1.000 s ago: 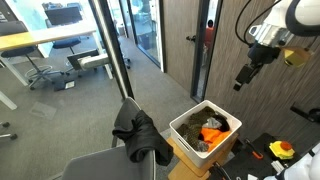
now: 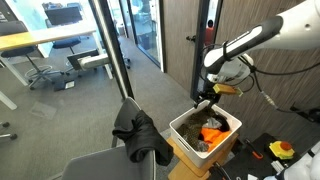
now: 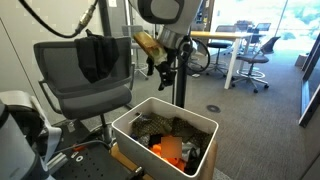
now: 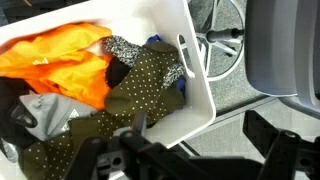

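A white bin (image 2: 232,124) holds a jumble of cloths. In the wrist view an orange cloth (image 4: 60,72) lies at the upper left of the bin. Beside it are a dark dotted cloth (image 4: 150,88) and a grey piece (image 4: 55,115). My gripper (image 2: 206,101) is above the bin, pointing down. Its fingers stand wide apart in the wrist view, and nothing shows between the fingers. The gripper hangs over the bin's side wall, with part of its span beyond the rim.
A grey office chair (image 3: 85,75) stands right beside the bin, with a black garment (image 2: 142,132) draped over its back. The bin rests on a wooden surface (image 2: 182,166). Desks (image 2: 45,36) and more chairs are farther off, across open grey floor.
The arm has swung left and come down from high at the right to over the bin. The bin, its cloths and the garment on the chair look unmoved.
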